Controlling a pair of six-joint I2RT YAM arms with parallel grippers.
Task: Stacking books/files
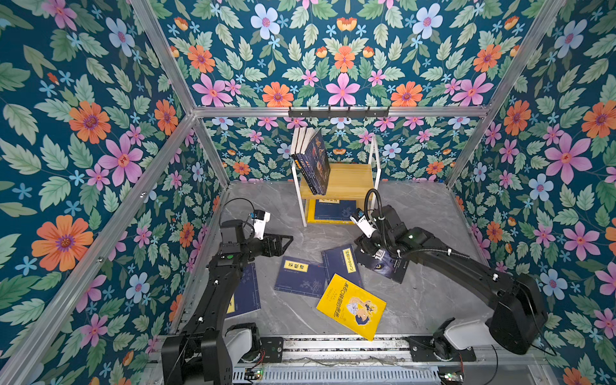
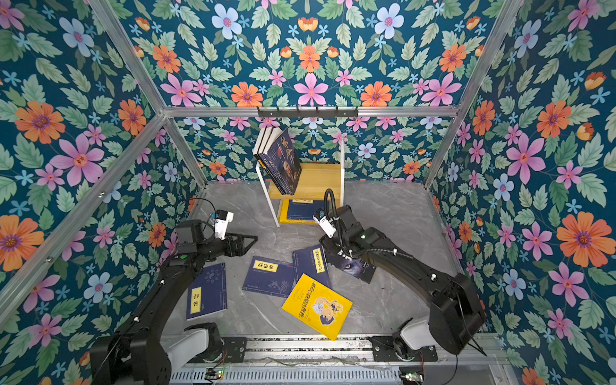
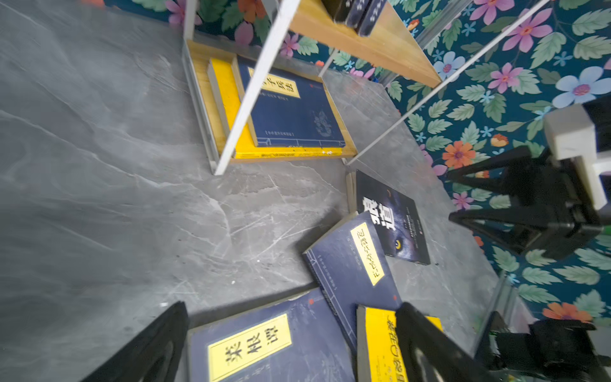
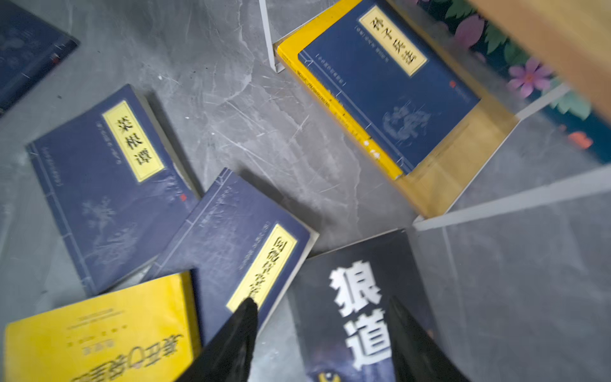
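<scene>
A two-tier shelf holds several upright dark books [image 1: 312, 160] on its top board [image 1: 346, 179] and a navy book [image 4: 391, 95] lying on a yellow one below. My right gripper, part open and empty, hangs over the black book [image 4: 347, 267] in front of the shelf. My left gripper stands open and empty above the table, left of navy books [image 1: 298, 276] [image 1: 343, 263]. A yellow book [image 1: 349, 308] lies in front of those. Another navy book [image 2: 206, 292] lies at the left, beside the left arm.
The grey table [image 3: 127, 210] is clear left of the shelf and at its right side. Patterned walls and metal frame posts enclose the space. Both arm bases sit on the front rail.
</scene>
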